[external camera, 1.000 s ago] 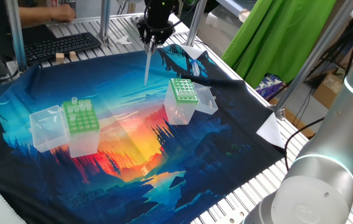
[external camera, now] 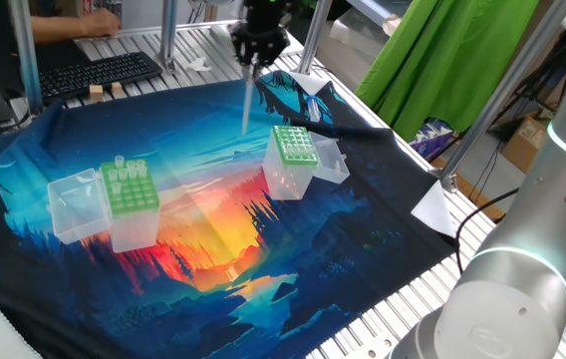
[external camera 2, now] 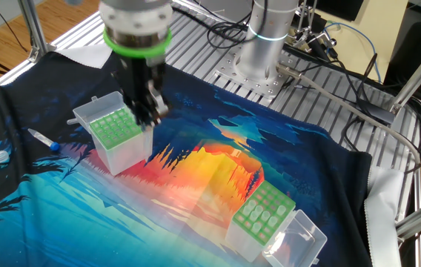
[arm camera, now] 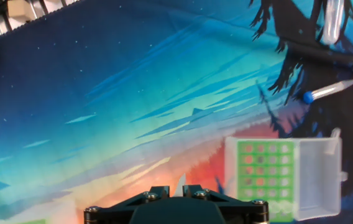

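Note:
A long clear pipette tip (external camera: 247,105) hangs below my gripper (external camera: 250,68), which is shut on its upper end. In the wrist view a bit of the pale tip (arm camera: 181,183) shows between the fingers. The tip is above the cloth, left of a green-topped box (external camera: 295,146) whose grid holes look empty. Another green-topped box (external camera: 132,189) farther left bears several clear tips standing in its grid. In the second exterior view my gripper (external camera 2: 150,119) appears beside the empty-looking box (external camera 2: 115,130); the held tip cannot be made out there.
Both boxes have their clear lids (external camera: 79,206) (external camera 2: 297,241) folded open to the side. A clear pointed tube with a blue cap lies on the patterned cloth (external camera: 193,269). A keyboard (external camera: 99,75) and a person's arm (external camera: 69,25) are at the back. Open cloth lies between the boxes.
In exterior view 1 my gripper and the tip have shifted slightly right and a little up, nearer to the right-hand box. Both boxes stay in place.

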